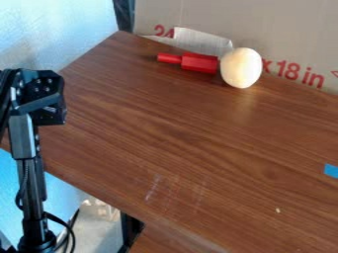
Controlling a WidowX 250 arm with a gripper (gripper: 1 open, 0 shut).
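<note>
My black arm stands at the left edge of the wooden table, its gripper (40,97) held up over the table's near-left side; whether its fingers are open or shut is unclear. At the back of the table lie a red cylindrical object with a thinner handle (199,62) and, right beside it, a white egg-shaped object (240,67).
A cardboard wall (295,35) with red print backs the table, with a pale torn flap behind the red object. A small blue tape piece (330,170) is at the right edge. The middle of the wooden tabletop (185,138) is clear.
</note>
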